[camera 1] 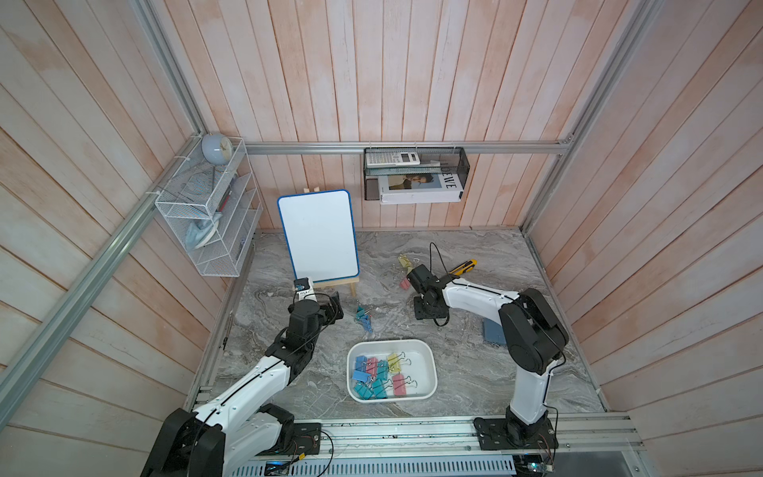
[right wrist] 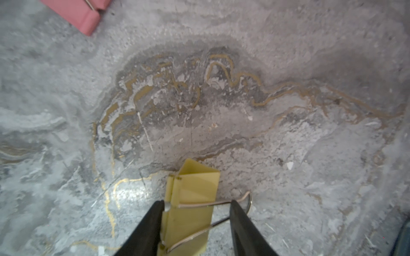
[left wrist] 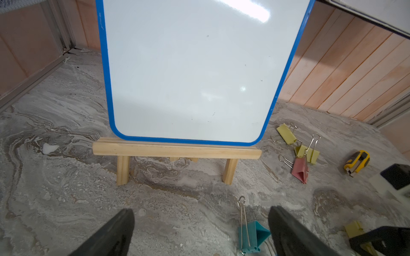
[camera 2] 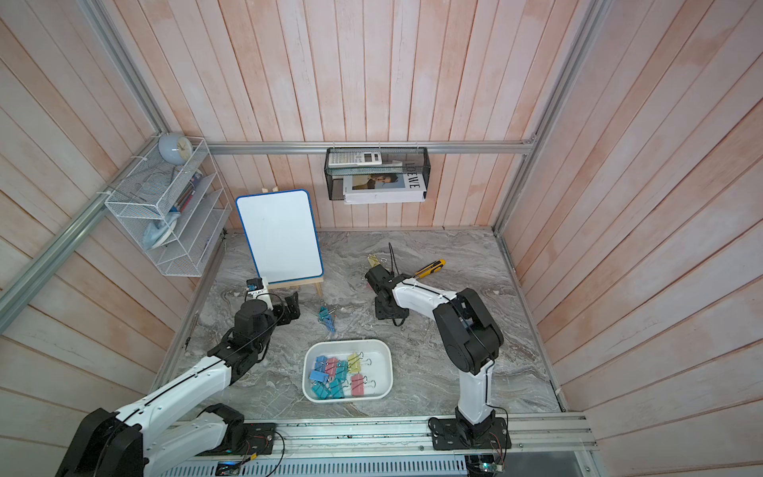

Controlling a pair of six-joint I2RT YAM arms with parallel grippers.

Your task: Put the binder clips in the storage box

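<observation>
The white storage box [camera 1: 414, 362] holds several coloured binder clips. My right gripper is lowered around a yellow clip [right wrist: 194, 187], its fingertips either side of it, fingers partly apart; whether they grip it is unclear. A pink clip [right wrist: 74, 15] lies further off. In the left wrist view, more yellow clips [left wrist: 286, 134] and a pink one [left wrist: 300, 170] lie behind; a teal clip [left wrist: 249, 236] lies near my left gripper, which stands open with nothing between its fingers.
A whiteboard [camera 1: 318, 234] on a wooden easel stands at back left. A yellow utility knife [camera 2: 430, 267] lies behind my right arm, and a dark blue flat object [camera 1: 494, 331] to its right. Wire shelves and a mesh basket hang on the walls.
</observation>
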